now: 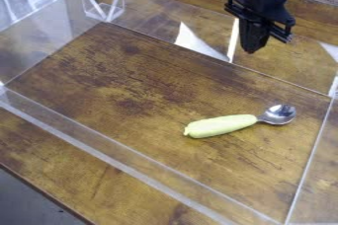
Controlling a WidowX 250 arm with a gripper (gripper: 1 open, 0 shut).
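Observation:
The black gripper hangs at the top right of the camera view, over the back part of the clear-walled area, with its fingers close together and nothing visible between them. Well below it on the wooden surface lies a metal spoon with a thick pale green handle, its bowl to the right.
Clear low walls enclose the wooden table. White pieces stand by the back wall under the gripper, and others at the upper left. The left and middle of the enclosed surface are bare. A grey surface with white lines is beyond at top left.

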